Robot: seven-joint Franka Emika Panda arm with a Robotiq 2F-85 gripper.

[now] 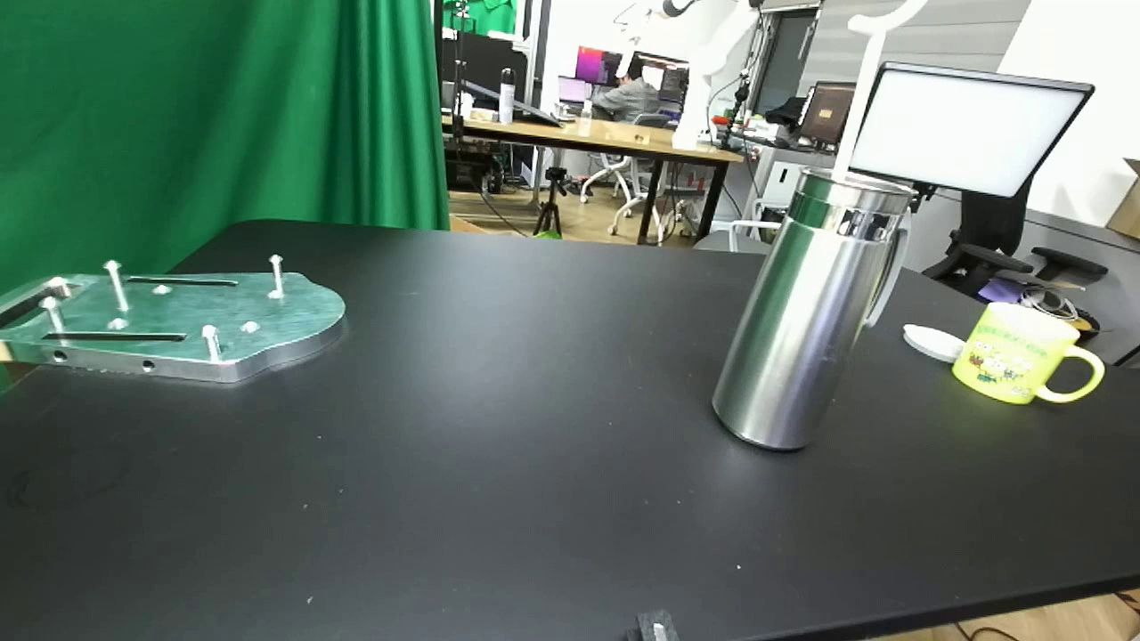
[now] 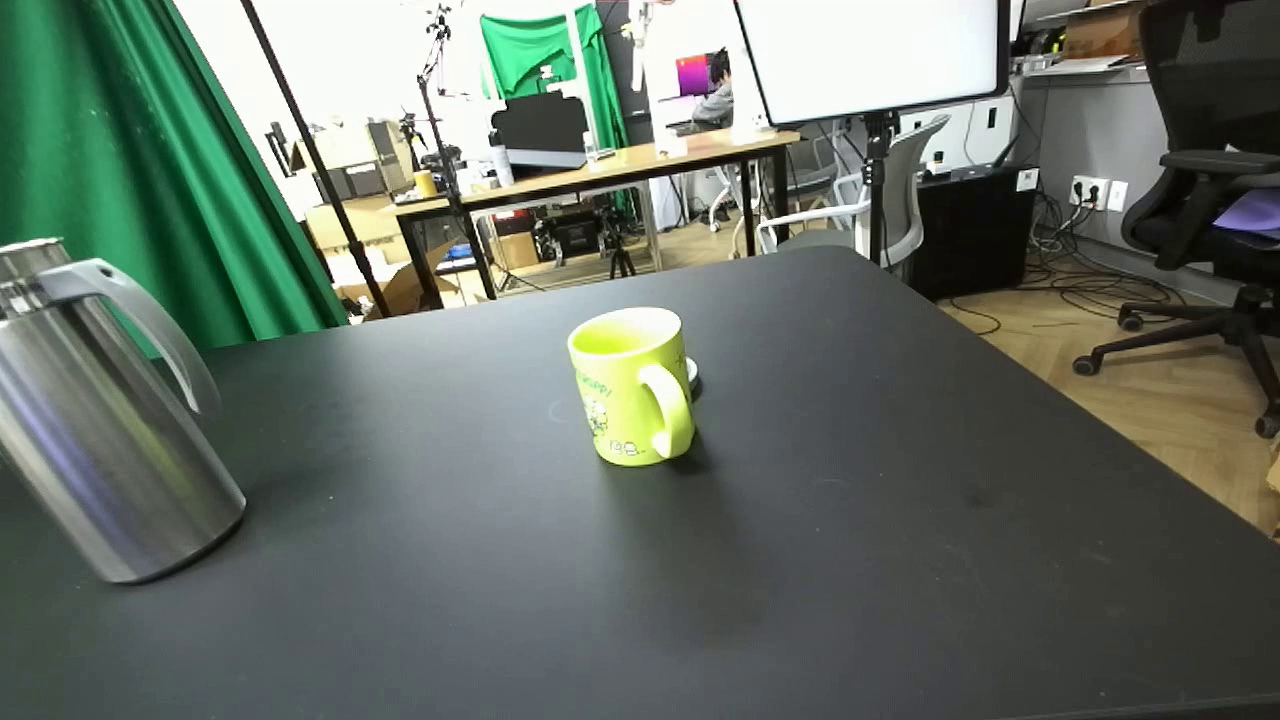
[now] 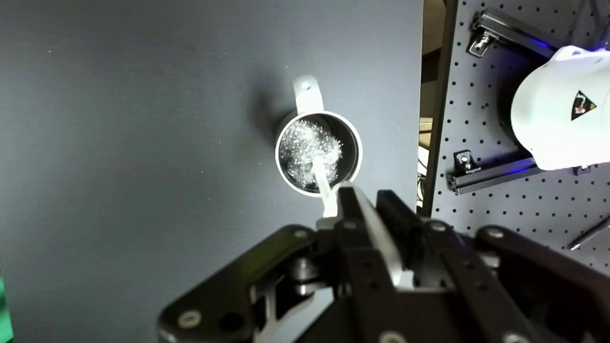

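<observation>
In the wrist view my gripper is shut on the white handle of a brush point(image 3: 321, 174). Its pale bristles show within the round mouth of a steel pitcher point(image 3: 359, 143). From outside, the white brush shaft point(image 1: 860, 107) rises from the pitcher's point(image 1: 803, 310) top, and its curved end reaches the upper picture edge. The pitcher stands on the black table with its handle point(image 2: 156, 330) toward the mug side. Neither exterior view takes in the gripper. The pitcher wall hides the brush's lower end in exterior view 1.
A yellow-green mug point(image 2: 626, 390) stands on the table beyond the pitcher's handle side, with a white lid point(image 1: 933, 342) behind it. A green metal plate point(image 1: 182, 320) with upright bolts lies at the far left. The table's middle is clear.
</observation>
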